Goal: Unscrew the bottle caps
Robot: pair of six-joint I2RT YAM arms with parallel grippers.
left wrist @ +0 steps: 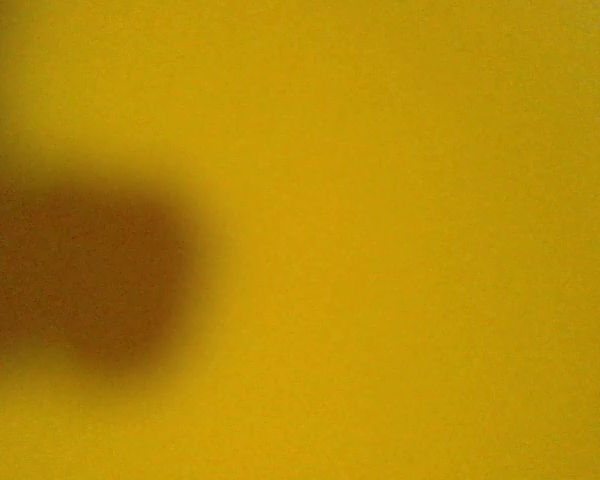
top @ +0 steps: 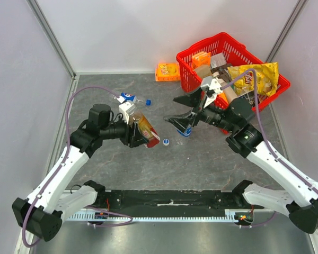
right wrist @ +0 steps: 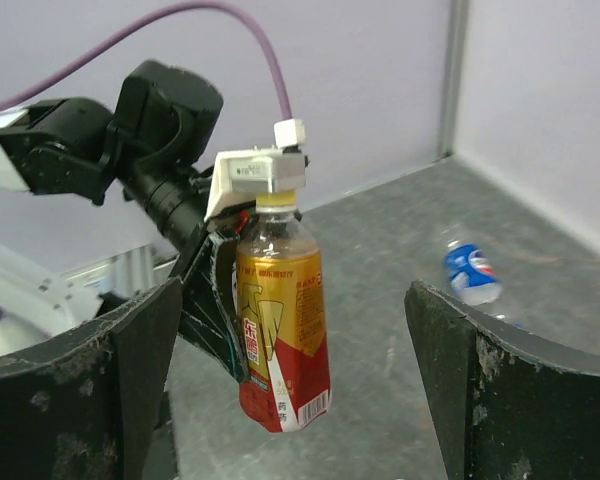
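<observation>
A yellow and red labelled bottle [top: 146, 129] is off the table, with my left gripper [top: 136, 138] shut on its side. In the right wrist view that bottle [right wrist: 282, 330] hangs nearly upright, its yellow cap [right wrist: 276, 199] on top beside the wrist mount. Blurred yellow cap [left wrist: 400, 240] fills the left wrist view. My right gripper [top: 176, 111] stands open to the right of the bottle, nothing between its fingers. A blue-labelled bottle [top: 128, 97] with a blue cap [top: 148, 102] lies behind the left gripper. Another blue-labelled bottle [top: 185, 132] is partly hidden below the right gripper.
A loose blue and white cap [top: 166, 142] rests mid-table. At the back right stands a red basket [top: 188, 79] full of packages, with an orange box [top: 167, 72] beside it. Free table surface [top: 148, 172] lies toward the front.
</observation>
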